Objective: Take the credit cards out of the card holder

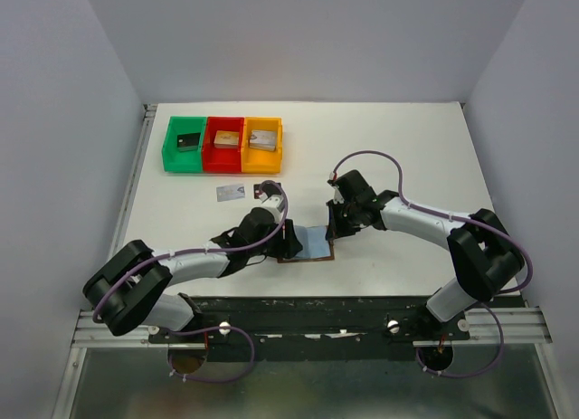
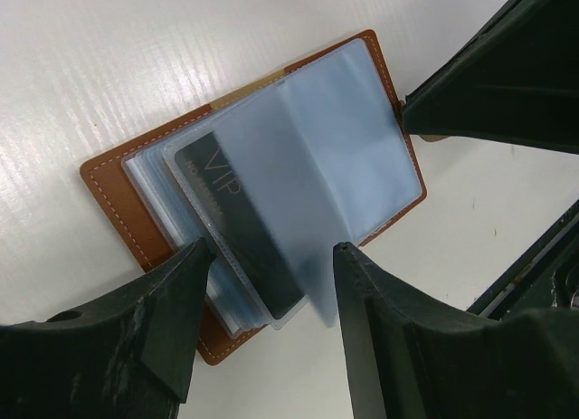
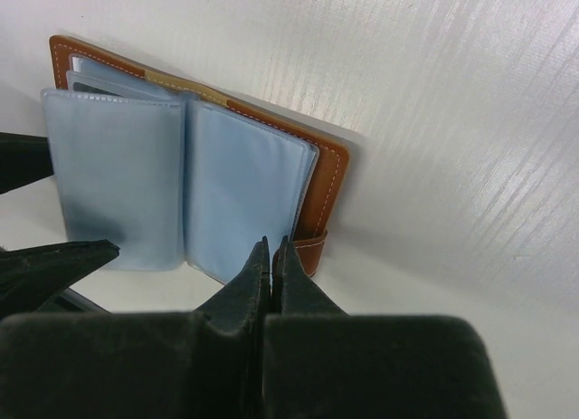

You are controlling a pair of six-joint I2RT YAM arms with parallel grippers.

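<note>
The brown card holder (image 2: 154,202) lies spread on the table, with pale translucent sleeves (image 2: 362,129). A black card marked VIP (image 2: 237,224) sits inside one sleeve, which is lifted and tilted off the others. My left gripper hangs over this sleeve, its fingers apart on either side of the card; contact is unclear. At the holder's right edge my right gripper is shut, its tips close by the brown border (image 3: 324,188); nothing clear shows between them. A grey card (image 1: 231,192) and a dark card (image 1: 268,189) lie behind the holder, the latter partly covered by a cable.
Green (image 1: 183,120), red (image 1: 213,155) and yellow (image 1: 276,129) bins stand at the back left with small items inside. The table's right back area is clear. Both arms' fingers are close together over the holder.
</note>
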